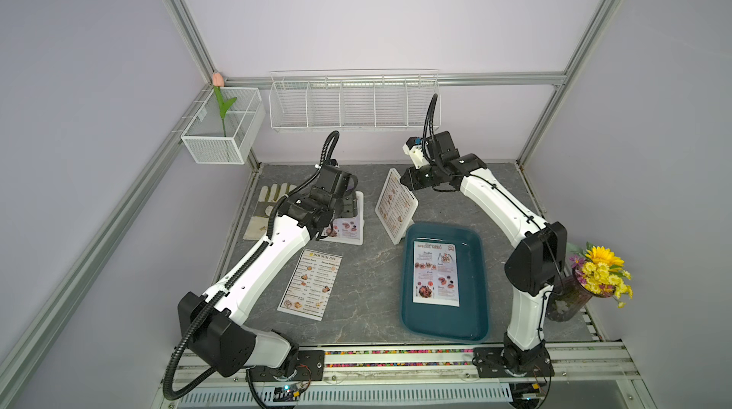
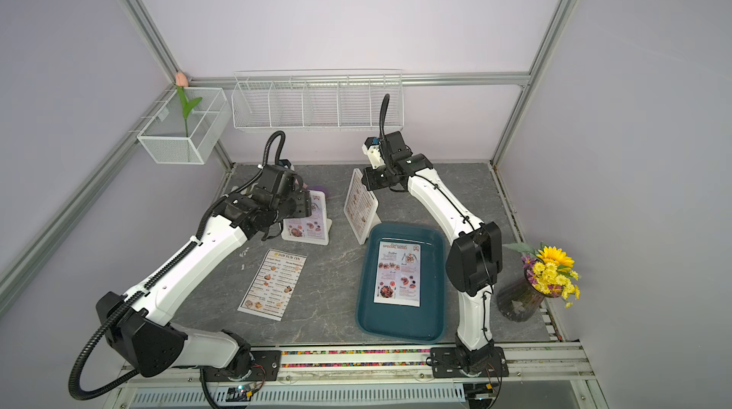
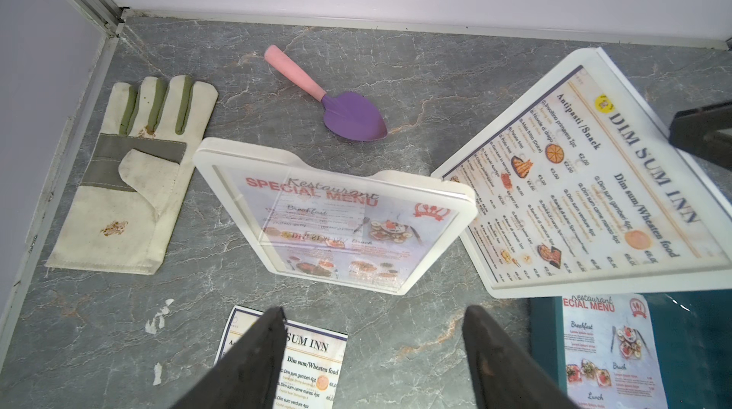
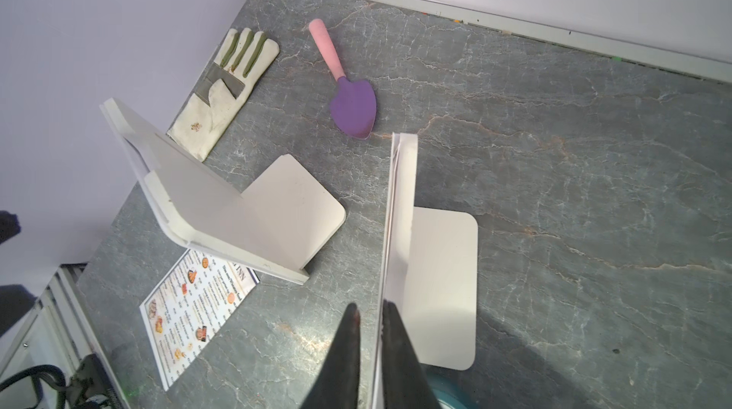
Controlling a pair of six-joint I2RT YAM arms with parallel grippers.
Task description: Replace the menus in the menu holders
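Observation:
A white holder with a Special Menu [image 3: 335,218] stands in front of my left gripper, whose fingers are spread with nothing between them. To its right, a second holder carries a Dim Sum Inn menu [image 3: 579,188]. My right gripper is shut at this holder's [image 4: 404,203] upper edge; whether a thin sheet is between its fingers is hard to see. One Dim Sum Inn sheet [image 1: 310,284] lies loose on the table, left of the middle. Another Special Menu sheet [image 1: 435,274] lies in the blue tray [image 1: 406,317].
Behind the holders, a purple trowel [image 3: 354,115] and a work glove [image 3: 133,180] lie on the table. A vase of yellow flowers [image 1: 602,271] leans at the right. White wire baskets [image 1: 354,104] hang on the back rail. Table between loose sheet and tray is clear.

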